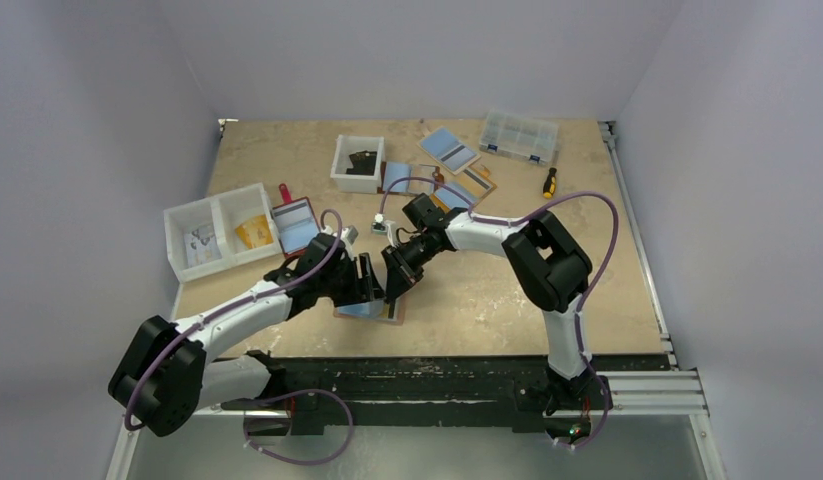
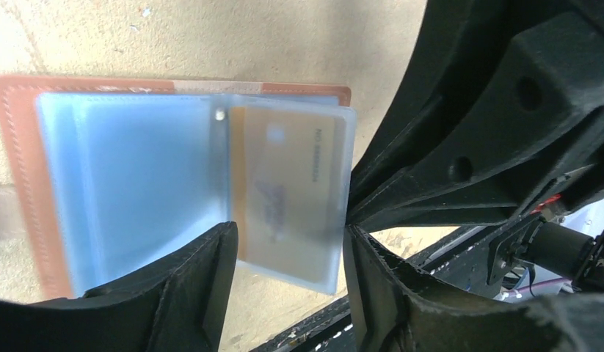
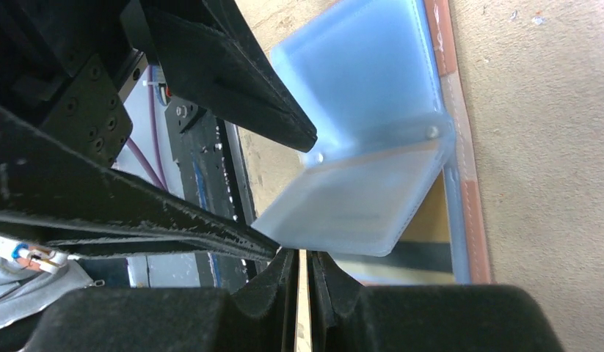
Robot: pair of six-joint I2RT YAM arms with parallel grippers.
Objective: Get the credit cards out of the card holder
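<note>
The card holder (image 2: 130,176), tan-edged with blue and clear plastic sleeves, lies at the front middle of the table beneath both grippers. My left gripper hangs over it, fingers apart, by the clear sleeve (image 2: 284,183). My right gripper is shut at the lifted clear sleeve (image 3: 357,198); whether the sleeve is between its fingertips is hard to tell. In the right wrist view a yellowish card with a dark band (image 3: 423,249) shows beneath that sleeve.
White bins (image 1: 202,265) stand at the left, a small white box (image 1: 342,170) at the back. Other holders, a clear case (image 1: 519,130) and a screwdriver (image 1: 550,182) lie toward the back. The front right part of the table is clear.
</note>
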